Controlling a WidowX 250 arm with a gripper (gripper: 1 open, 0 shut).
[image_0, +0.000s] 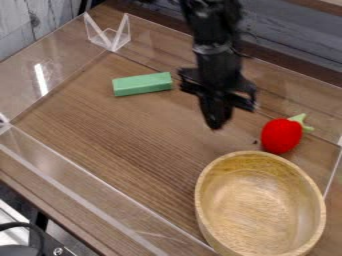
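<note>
My black gripper (217, 112) hangs in the upper middle of the camera view, motion-blurred, over bare table right of a green block (142, 84). Whether anything is between its fingers is too blurred to see; it looks narrow. A red strawberry-like object (281, 135) with a green top lies to its right. A large yellow bowl (259, 230) sits at the lower right.
A clear plastic rack (110, 32) stands at the top left. The wooden table (107, 150) is open across the left and middle. A black cable lies at the bottom left corner.
</note>
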